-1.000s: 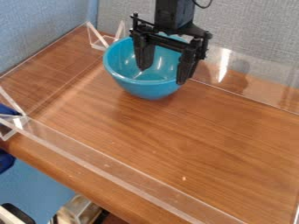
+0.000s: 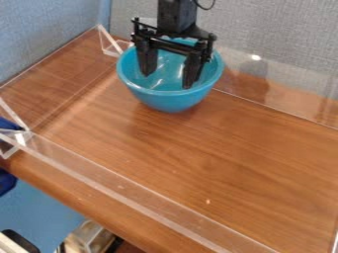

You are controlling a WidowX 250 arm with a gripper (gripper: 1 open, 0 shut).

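A turquoise bowl (image 2: 169, 97) sits on the wooden table (image 2: 211, 178) at the back, near the grey wall. My black gripper (image 2: 171, 67) hangs over the bowl from above, its two fingers reaching down inside the rim and spread apart. I cannot make out anything held between them.
Clear plastic edging runs along the table's back and left sides. A blue object (image 2: 7, 128) lies at the left edge, partly out of frame. The middle and front of the table are bare. Beyond the front left edge lies a blue floor with some small items.
My gripper has moved left and slightly up over the bowl, by stages. The bowl looks almost where it was, perhaps shifted very slightly.
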